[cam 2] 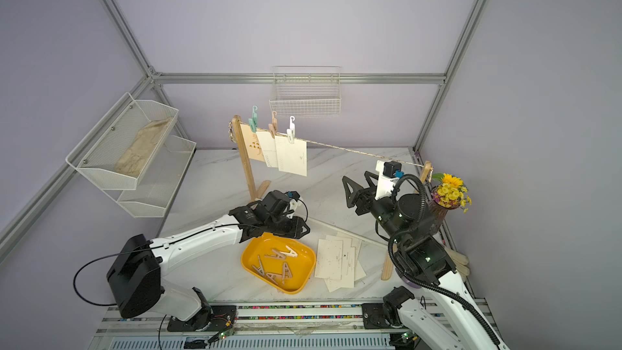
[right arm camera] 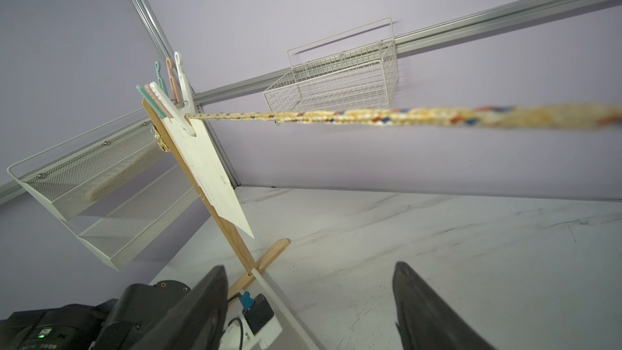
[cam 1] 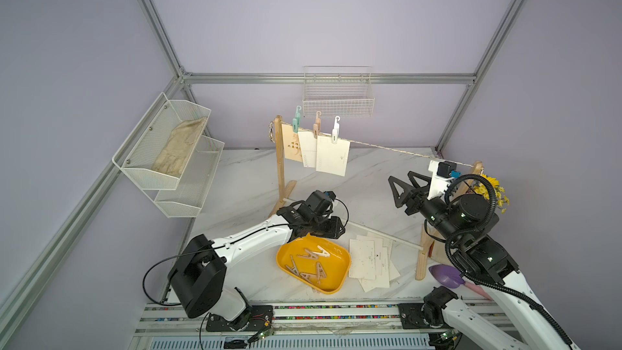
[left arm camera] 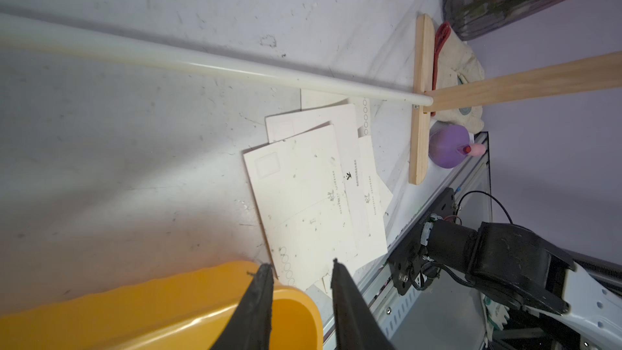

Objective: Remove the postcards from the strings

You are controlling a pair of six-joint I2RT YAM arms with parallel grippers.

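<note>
Three postcards hang at the left end of the string (right arm camera: 388, 116): a tan one (cam 1: 291, 144), a narrow white one (cam 1: 307, 149) and a larger white one (cam 1: 332, 156). Green (cam 1: 296, 120), pinkish (cam 1: 316, 124) and white (cam 1: 335, 129) clothespins clip them. Several removed postcards (left arm camera: 301, 204) lie overlapping on the table, right of the yellow tray (cam 1: 285, 270). Over that tray's back edge is my left gripper, its fingers parted with nothing between them. My right gripper stands open and empty near the string's right half, well right of the hanging cards.
Several clothespins (cam 2: 285, 271) lie in the tray. A wooden post (cam 1: 280, 162) and a white bar (left arm camera: 213, 63) belong to the string's frame. Flowers in a vase (cam 2: 447, 197) stand at the right. The back table is clear.
</note>
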